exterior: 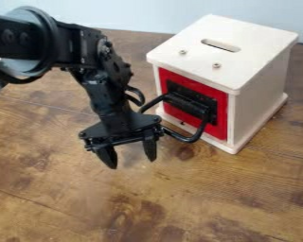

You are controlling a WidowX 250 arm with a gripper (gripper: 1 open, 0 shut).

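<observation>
A black robot arm comes in from the upper left, its gripper [129,151] pointing down over the wooden table, fingers apart with nothing visible between them. Right of it stands a pale wooden box [226,40] with a slot on top, a red front panel [169,80] and black hardware on that panel. A black looped bar [187,134] reaches out from the panel toward the arm, passing close beside the gripper; whether they touch is unclear.
Bare wooden tabletop [141,208] fills the front and left of the view. A pale wall runs along the back, behind the box.
</observation>
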